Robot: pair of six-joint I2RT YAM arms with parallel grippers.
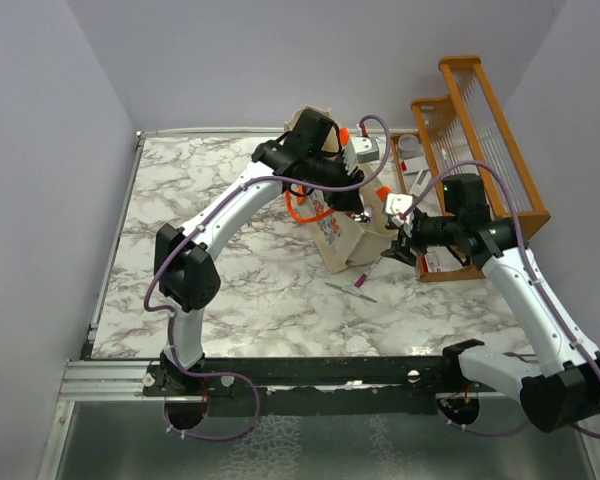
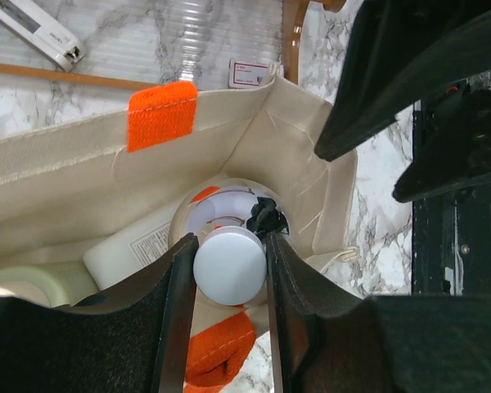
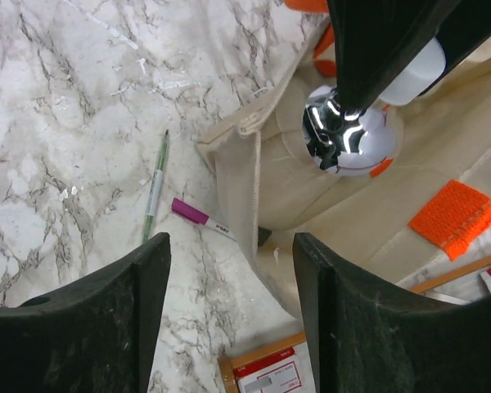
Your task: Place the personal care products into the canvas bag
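Note:
The canvas bag (image 1: 330, 245) stands open at the middle back. My left gripper is over it, shut on a white round cap (image 2: 230, 270). Inside the bag are a shiny round container (image 3: 349, 143), a white bottle (image 2: 139, 241) and a pale green jar (image 2: 49, 282). My right gripper stands open just outside the bag's near right end, nothing visible between its fingers.
A wooden rack (image 1: 485, 110) with small items lies right of the bag. A purple marker (image 3: 192, 213) and a green pen (image 3: 155, 192) lie in front of the bag. The left of the table is clear.

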